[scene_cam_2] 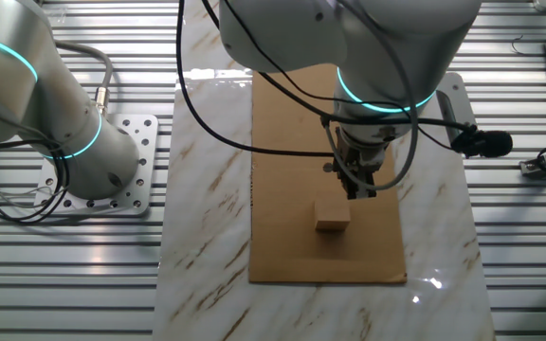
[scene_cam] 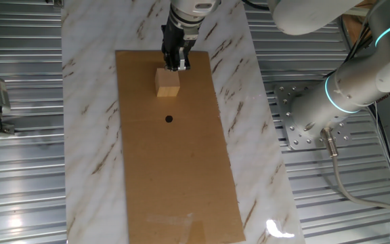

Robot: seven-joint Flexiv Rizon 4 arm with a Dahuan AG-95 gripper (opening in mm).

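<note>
A plain wooden block (scene_cam: 168,84) rests on the brown cardboard sheet (scene_cam: 175,163), near the sheet's far end in exterior view 1. My gripper (scene_cam: 177,66) points down close by, its tip overlapping the block's upper edge in that view. From the opposite side, in exterior view 2, the gripper (scene_cam_2: 360,191) appears above and slightly right of the block (scene_cam_2: 332,216), its tip meeting the block's upper right corner in the picture. Its fingers are dark and small here, so how far they are spread does not show. Nothing can be made out between them.
A black round spot (scene_cam: 168,118) marks the cardboard just below the block in exterior view 1. Most of the sheet is bare. Around it lies a marble-patterned tabletop (scene_cam: 90,149), clear of objects. Black cables (scene_cam_2: 254,149) loop around the arm.
</note>
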